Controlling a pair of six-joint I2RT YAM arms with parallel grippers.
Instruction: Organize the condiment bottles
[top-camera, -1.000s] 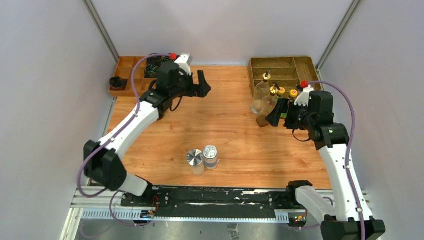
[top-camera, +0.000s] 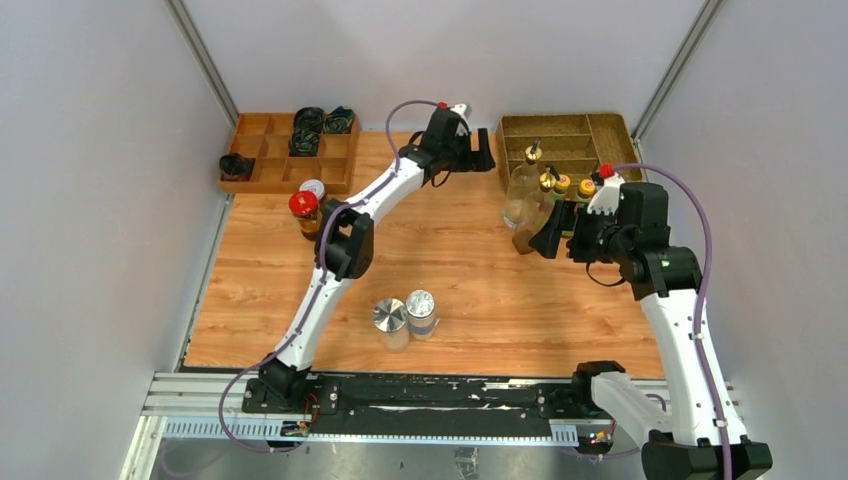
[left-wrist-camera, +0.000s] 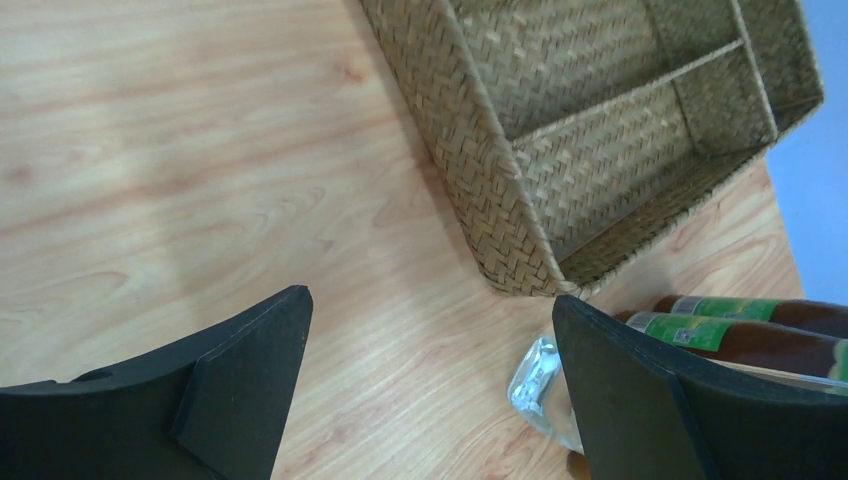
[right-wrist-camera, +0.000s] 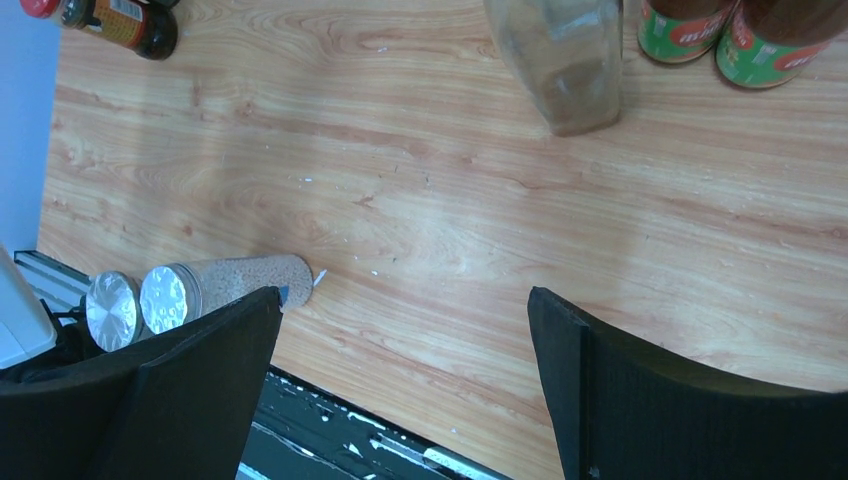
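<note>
Two clear bottles with gold pour tops, one at the back (top-camera: 520, 190) and one in front of it (top-camera: 532, 222), stand by the woven tray (top-camera: 513, 170). Two green-labelled bottles (right-wrist-camera: 690, 30) are beside them, partly hidden by my right arm in the top view. Two silver-lidded shakers (top-camera: 391, 318) stand near the front. At the left are a red-capped jar (top-camera: 304, 205) and a white-capped jar (top-camera: 313, 187). My left gripper is open and empty, just left of the tray. My right gripper hangs open over the right side, empty.
A wooden compartment box (top-camera: 265, 178) at the back left holds several dark bowls (top-camera: 304, 142). The woven tray's compartments look empty. Bare tabletop (top-camera: 455, 265) lies between the shakers and the clear bottles.
My left arm has swung rightward, taking its open gripper from near the wooden box toward the woven tray and uncovering the capped jars. The right arm and bottles have stayed essentially still.
</note>
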